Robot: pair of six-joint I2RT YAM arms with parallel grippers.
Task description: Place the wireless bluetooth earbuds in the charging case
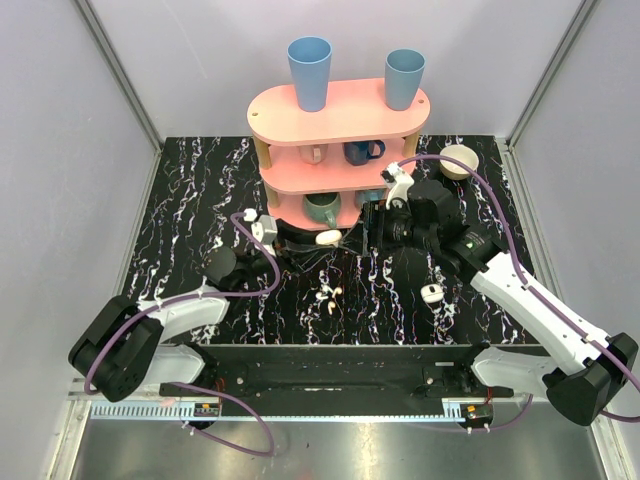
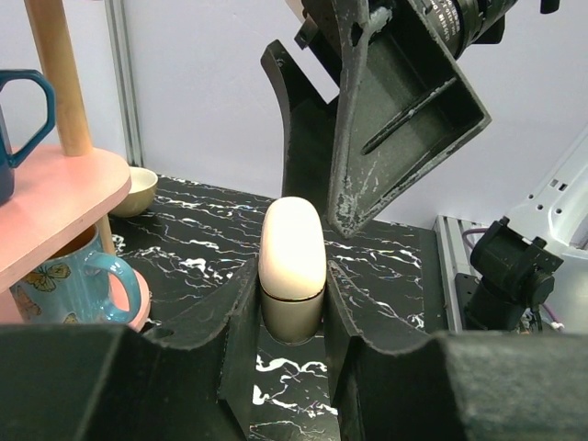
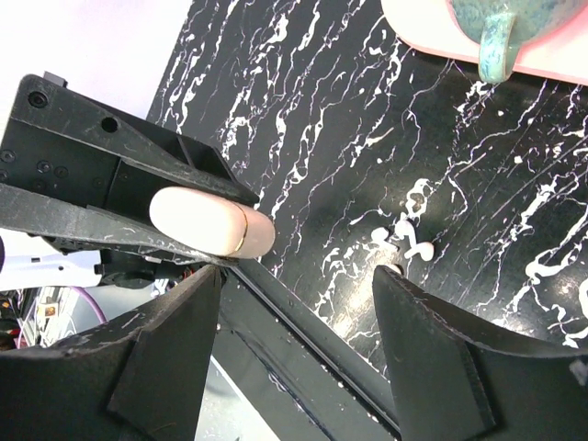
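Note:
My left gripper is shut on the charging case point(image 2: 293, 248), a rounded white capsule with a gold seam and a beige end. It is held above the table, its lid apparently closed. In the right wrist view the case point(image 3: 213, 223) lies between the left gripper's dark fingers point(image 3: 101, 220). My right gripper is open and empty, close to the case, which appears beyond its left finger. White earbud pieces point(image 3: 404, 241) lie on the dark marbled table, below the grippers; the same small pieces point(image 1: 328, 295) show in the top view.
A pink shelf point(image 1: 340, 110) with cups and mugs stands at the back, close behind the grippers. To the right are a cream bowl point(image 1: 459, 161) and a small white object point(image 1: 432, 293). Bare table point(image 1: 185, 220) lies left of the shelf.

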